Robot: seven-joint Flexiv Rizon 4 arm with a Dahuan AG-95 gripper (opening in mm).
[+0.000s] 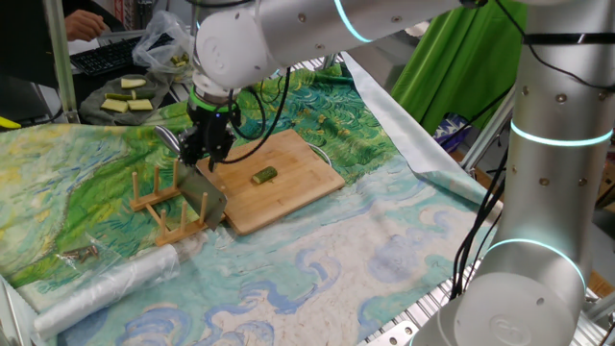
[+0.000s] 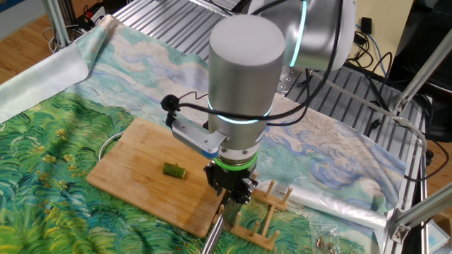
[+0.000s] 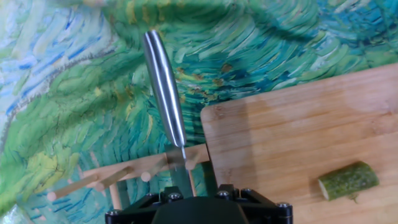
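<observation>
A knife with a silver handle point(image 3: 165, 90) and a broad blade point(image 1: 201, 195) stands in a wooden peg rack point(image 1: 179, 229), its handle slanting up and away from the rack. Just above the rack and the knife hangs my gripper point(image 1: 202, 159), pointing down close to the handle in exterior view 1. From the other side, the gripper point(image 2: 232, 194) appears over the board's edge, with the handle point(image 2: 213, 233) below it. The wrist view shows only its dark body along the bottom edge; its fingertips are hidden, so whether it is open or shut is unclear. The handle lies clear of that body there.
A wooden cutting board point(image 1: 298, 197) lies against the rack, with a short piece of cucumber point(image 1: 263, 176) on it. A roll of clear film point(image 1: 106, 288) and a small plastic bag point(image 1: 82, 254) lie in front of the rack. Patterned cloth covers the table; its near part is clear.
</observation>
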